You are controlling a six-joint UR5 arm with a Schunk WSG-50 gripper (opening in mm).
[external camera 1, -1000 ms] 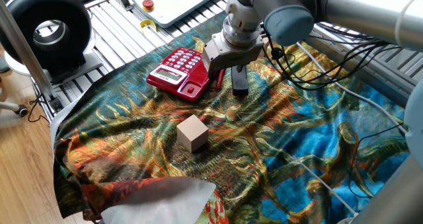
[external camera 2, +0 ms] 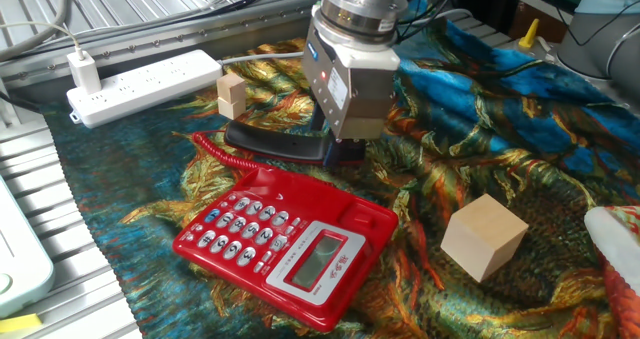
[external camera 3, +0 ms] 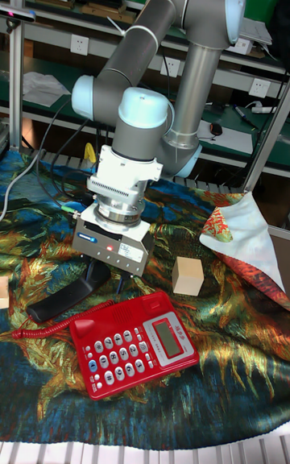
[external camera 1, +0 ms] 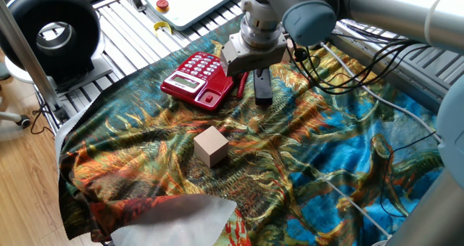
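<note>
A red desk phone (external camera 2: 290, 241) with a keypad and a small display lies on the patterned cloth. Its black handset (external camera 3: 70, 294) is off the cradle beside it, joined by a coiled red cord (external camera 2: 222, 153). Over one end of the handset, my gripper (external camera 3: 106, 282) points down with its two dark fingers apart, so it looks open. Whether the fingers touch the handset cannot be told. In exterior view 1 the gripper body hides the fingertips and part of the handset. A plain wooden cube (external camera 1: 211, 146) rests on the cloth, apart from the phone and gripper.
Two small wooden blocks (external camera 2: 231, 97) are stacked near a white power strip (external camera 2: 145, 87). A folded corner of the cloth (external camera 3: 245, 236) shows its pale underside. Loose black cables (external camera 1: 355, 79) hang by the arm. Open cloth lies around the cube.
The arm and gripper have shifted slightly to the left in exterior view 1, with a small tilt. Phone, handset and cube stay where they were.
</note>
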